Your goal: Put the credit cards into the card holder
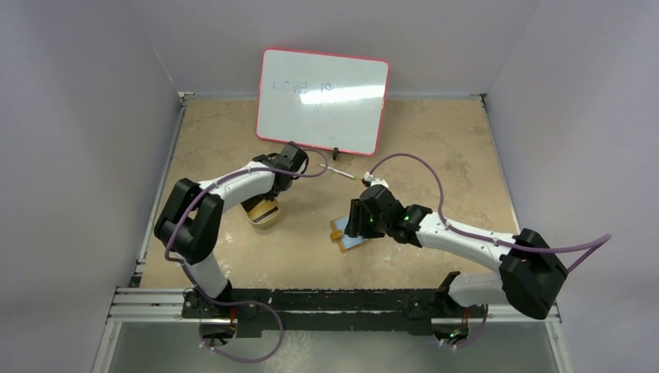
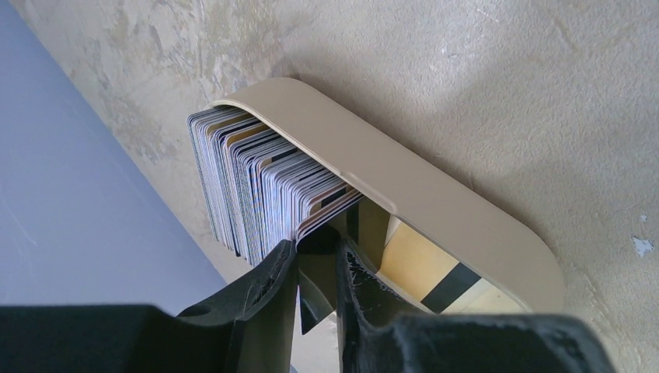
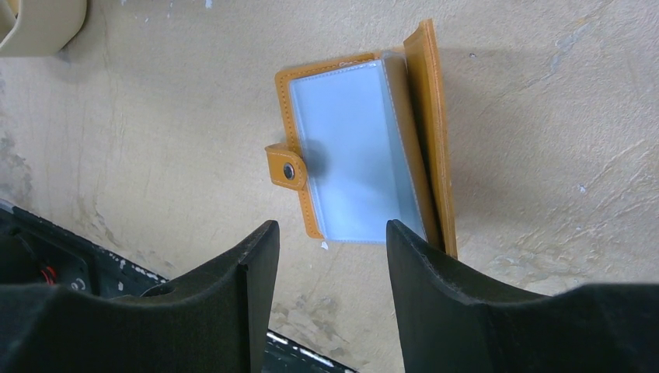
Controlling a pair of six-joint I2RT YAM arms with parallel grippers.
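Observation:
In the left wrist view a beige oval box (image 2: 466,194) holds a dense row of credit cards (image 2: 256,179) standing on edge. My left gripper reaches in at the front end of the row, its fingers a narrow gap apart. A dark and gold card face (image 2: 317,291) shows in that gap; whether the fingers touch it is unclear. On the right, the brown card holder (image 3: 431,132) lies open with its cover raised and light-blue sleeve pages (image 3: 350,148) showing. Over its near edge, my right gripper is open and empty.
A whiteboard (image 1: 322,101) with a pink frame stands at the back, and a white pen (image 1: 338,172) lies in front of it. Bare tabletop (image 1: 303,249) separates the box from the card holder.

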